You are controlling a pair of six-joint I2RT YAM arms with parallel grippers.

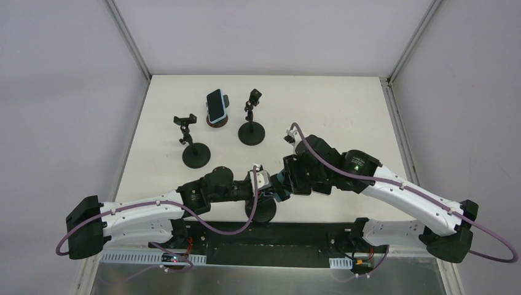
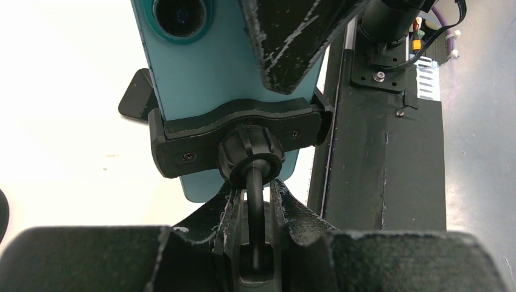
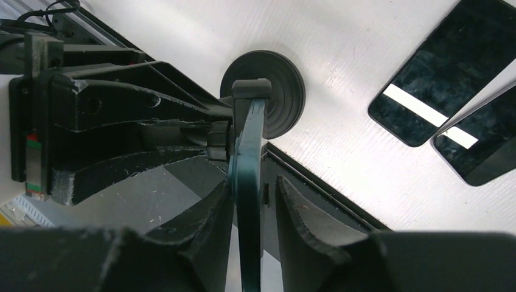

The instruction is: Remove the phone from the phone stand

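The teal-backed phone (image 2: 219,73) is clamped in the black phone stand (image 2: 255,146), its back and camera facing the left wrist view. My left gripper has its fingers on both sides of the stand's thin neck, below the clamp; whether they press on it is unclear. From the right wrist view the phone (image 3: 247,176) appears edge-on. The fingers of my right gripper straddle it part open, with a gap showing beside the right finger. In the top view both grippers meet near the front edge, mostly hiding this phone.
Two empty black stands (image 1: 196,155) (image 1: 251,133) and another stand holding a phone (image 1: 215,106) are at the back left. Two dark phones lie flat (image 3: 444,73) (image 3: 481,146) beneath my right arm. The back right of the table is clear.
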